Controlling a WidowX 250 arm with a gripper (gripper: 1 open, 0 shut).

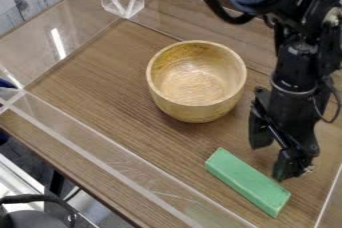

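The black gripper point(275, 156) points down at the right, low over the wooden tabletop, with its fingers apart and nothing seen between them. Just below and left of it lies a green rectangular block point(247, 182), set diagonally. A round wooden bowl point(197, 80) sits upper left of the gripper, near the middle of the view.
The wooden table point(94, 102) is clear on the left. Transparent edging runs along its lower-left side and at the top left. A dark cable arches over the top of the view, and dark items lie beyond the table's lower-left corner.
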